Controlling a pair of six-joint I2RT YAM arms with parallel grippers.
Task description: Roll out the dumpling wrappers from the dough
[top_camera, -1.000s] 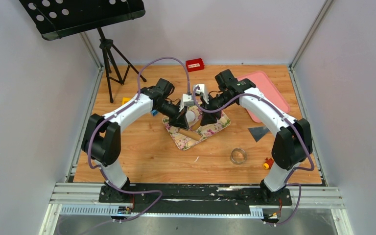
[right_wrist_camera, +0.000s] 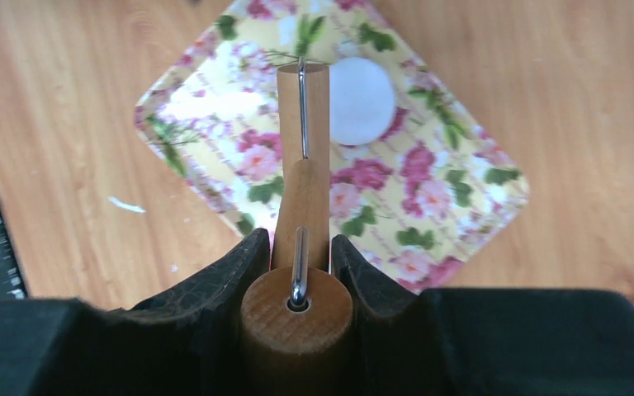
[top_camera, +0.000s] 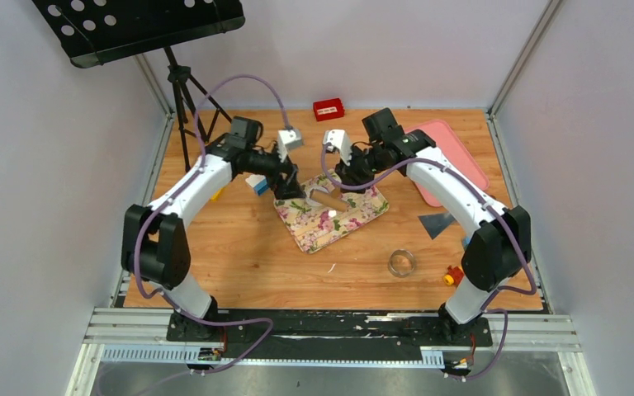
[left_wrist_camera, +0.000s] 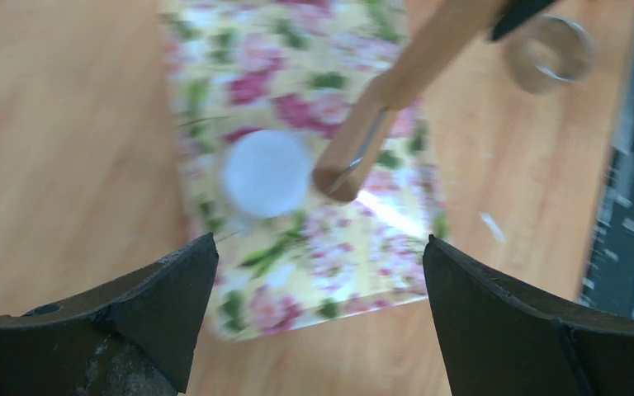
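Observation:
The wooden rolling pin (right_wrist_camera: 304, 198) is held at one end by my right gripper, which is shut on it. Its other end (left_wrist_camera: 343, 177) reaches out over the flowered board (left_wrist_camera: 330, 285), beside and partly above a round white piece of dough (left_wrist_camera: 266, 173). In the right wrist view the dough (right_wrist_camera: 361, 101) lies flat on the board, against the pin's right edge. My left gripper is open near the board's edge, with nothing between its fingers, apart from pin and dough.
A metal ring (top_camera: 402, 263) and a grey scraper (top_camera: 436, 223) lie to the right of the board, with a pink tray (top_camera: 454, 148) behind. A red box (top_camera: 328, 109) sits at the back. Bare table (top_camera: 248, 256) shows at the front left.
My left gripper has moved left and away from the pin. The pin now lies farther back in the top view, over part of the dough. The right arm has shifted slightly.

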